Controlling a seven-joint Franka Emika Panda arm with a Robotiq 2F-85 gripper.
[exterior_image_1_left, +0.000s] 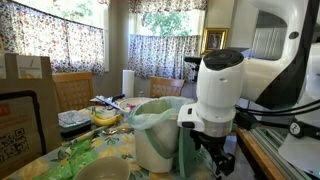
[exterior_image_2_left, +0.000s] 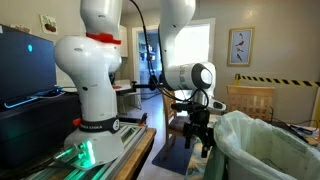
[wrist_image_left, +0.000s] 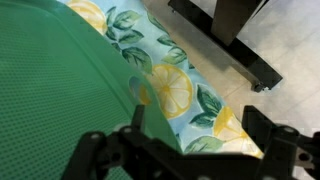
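My gripper is open, and nothing shows between its fingers; in the wrist view it points down over the table's edge. A green, finely textured sheet-like thing fills the left of that view, beside the left finger. In exterior view 1 the green thing stands upright against the right side of a whitish bin with a pale liner over its rim. My gripper hangs low, just right of it. Exterior view 2 has the gripper left of the bin, with the fingertips small and dark.
A lemon-patterned tablecloth covers the table. Beyond its edge lie the floor and a dark leg with a foot. A round beige bowl, a green bag and a cardboard box stand left of the bin.
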